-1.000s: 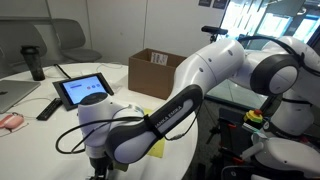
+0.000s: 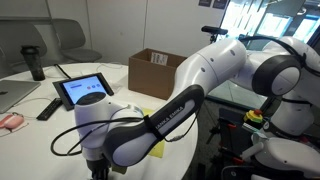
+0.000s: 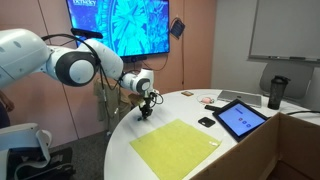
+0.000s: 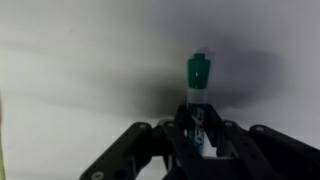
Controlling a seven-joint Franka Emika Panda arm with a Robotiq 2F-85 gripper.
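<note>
A marker with a green cap and a green-and-white barrel [image 4: 198, 72] lies between the fingers of my gripper, its cap pointing away from the palm in the wrist view. The fingers are shut on its barrel. In exterior view 2 the gripper [image 3: 146, 112] is low at the far part of the white table; the marker is too small to make out there. Exterior view 1 has the gripper [image 2: 99, 172] at the bottom edge, mostly hidden by the arm.
A yellow cloth [image 3: 176, 148] lies flat on the table. Beyond it are a black phone [image 3: 206, 122] and a tablet [image 3: 239, 119]. A brown cardboard box [image 2: 154, 73] stands at the table's back. White table is bare around the gripper.
The arm has shifted slightly in exterior view 1, its wrist about as high as before. The objects on the table have not moved.
</note>
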